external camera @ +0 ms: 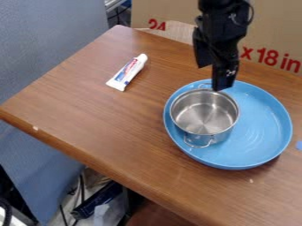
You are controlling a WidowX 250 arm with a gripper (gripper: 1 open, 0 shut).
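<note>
A steel pot [204, 117] with wire handles sits on the left part of a blue plate [262, 132] on the right of the wooden table. A white toothpaste tube [127, 71] lies left of them. My black gripper [216, 78] hangs over the pot's back rim, pointing down; whether its fingers are open or shut is unclear.
A cardboard box [271, 26] stands behind the table. The table's left and front left are clear. Past its left edge are a grey-blue panel and cables on the floor.
</note>
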